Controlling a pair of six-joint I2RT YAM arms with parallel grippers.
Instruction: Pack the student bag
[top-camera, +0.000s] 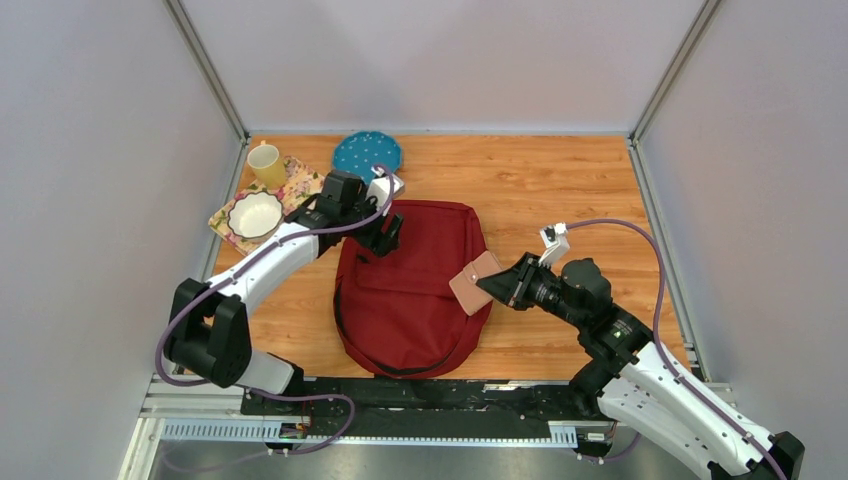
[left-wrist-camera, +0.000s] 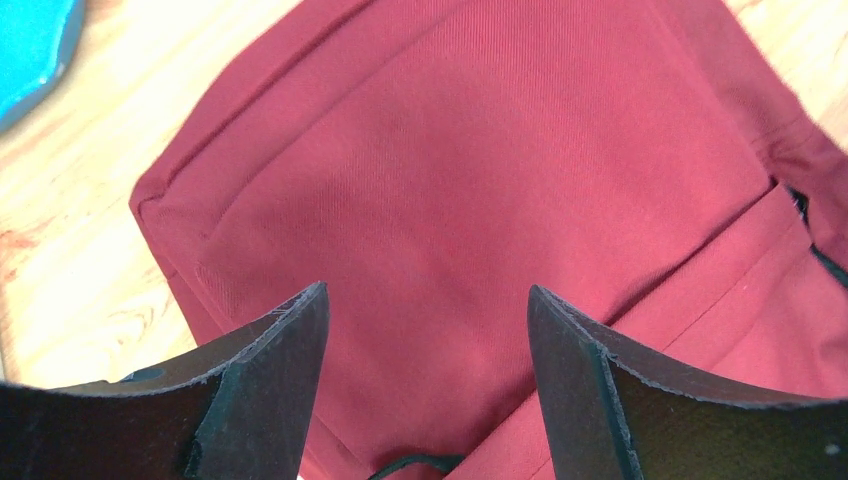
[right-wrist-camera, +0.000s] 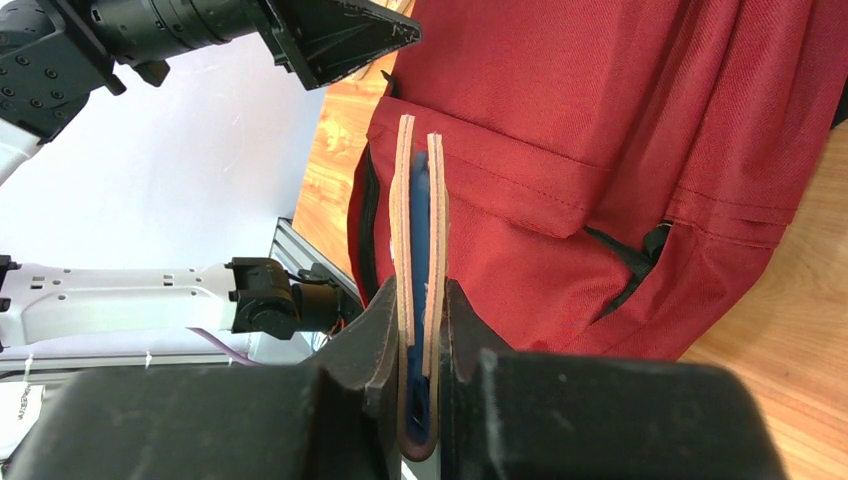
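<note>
A dark red bag (top-camera: 400, 310) lies flat in the middle of the table, its pocket flap running across it. My left gripper is open over the upper left part of the bag (left-wrist-camera: 480, 170), nothing between its fingers. Over the bag's right edge, my right gripper (top-camera: 480, 283) is shut on a tan notebook-like item (top-camera: 468, 290). Seen edge-on in the right wrist view, the tan item (right-wrist-camera: 403, 220) has two thin covers with dark blue between them, upright between the fingers. Whether the bag holds anything is hidden.
Back left, a floral mat (top-camera: 300, 185) carries a yellow mug (top-camera: 267, 165) and a white scalloped bowl (top-camera: 255, 215). A blue dotted round item (top-camera: 367, 152) lies behind the bag. The wooden table (top-camera: 550, 180) is clear at the back right.
</note>
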